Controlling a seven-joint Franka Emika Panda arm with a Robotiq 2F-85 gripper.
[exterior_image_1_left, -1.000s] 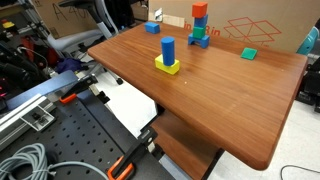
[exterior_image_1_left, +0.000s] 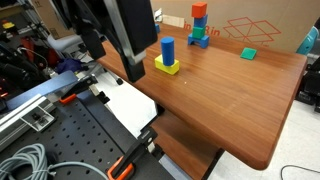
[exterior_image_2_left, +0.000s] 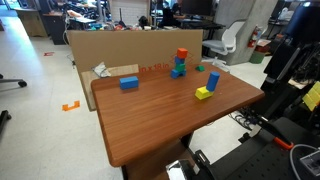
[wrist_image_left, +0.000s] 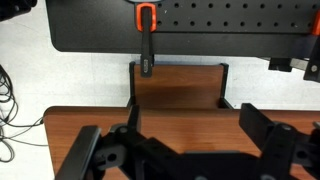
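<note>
My gripper (exterior_image_1_left: 117, 62) hangs over the near left side of the table in exterior view 1, open and with nothing between its fingers. In the wrist view the two dark fingers (wrist_image_left: 121, 150) stand wide apart over a gap and the table edge. On the brown table (exterior_image_1_left: 225, 95) a blue cylinder (exterior_image_1_left: 167, 49) stands upright on a yellow block (exterior_image_1_left: 167, 66), to the right of the gripper. Farther back, a stack (exterior_image_1_left: 199, 25) has a red block on top, with green and blue below. A flat teal piece (exterior_image_1_left: 249, 54) lies near the back.
A small blue block (exterior_image_1_left: 153, 27) lies at the far left of the table. Cardboard (exterior_image_2_left: 140, 52) walls the back and one side. Dark rails with clamps (exterior_image_1_left: 125, 165) run below the gripper. The table's front half is clear.
My gripper has come into exterior view 1 from the upper left, moving right and down toward the near edge of the table. The blocks have not moved.
</note>
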